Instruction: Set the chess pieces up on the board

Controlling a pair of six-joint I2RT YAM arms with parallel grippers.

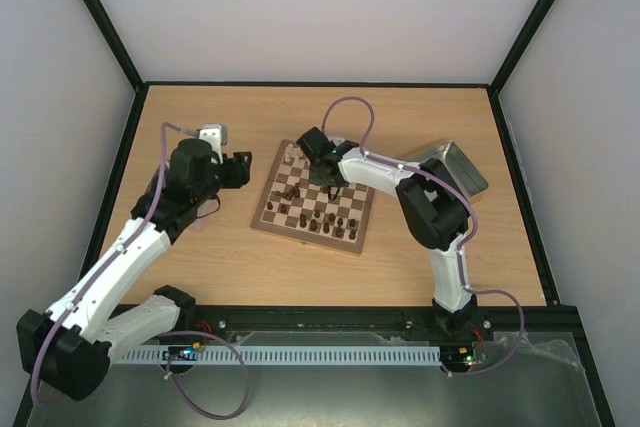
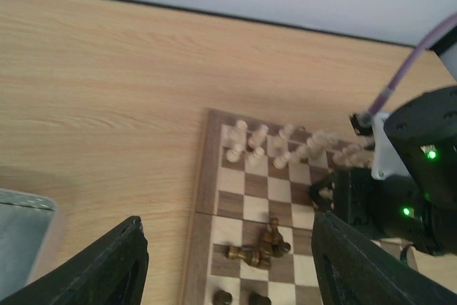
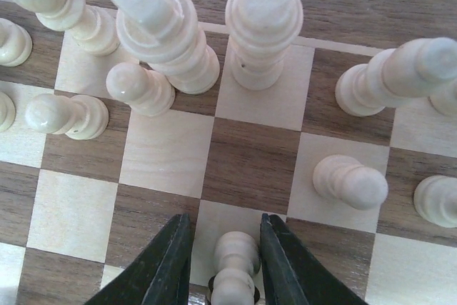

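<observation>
The chessboard (image 1: pixel 262 215) lies mid-table with white pieces along its far side and dark pieces nearer, some dark ones toppled (image 2: pixel 246 253). My right gripper is low over the board, shut on a white pawn (image 3: pixel 234 255), below a row of standing white pieces (image 3: pixel 260 23). My left gripper (image 1: pixel 245 169) hangs left of the board; in the left wrist view its fingers (image 2: pixel 107 266) are wide open with nothing between them.
A metal tray (image 1: pixel 455 165) sits at the right, beside the right arm. A pale container (image 2: pixel 21 226) lies under the left arm. The table behind the board is clear.
</observation>
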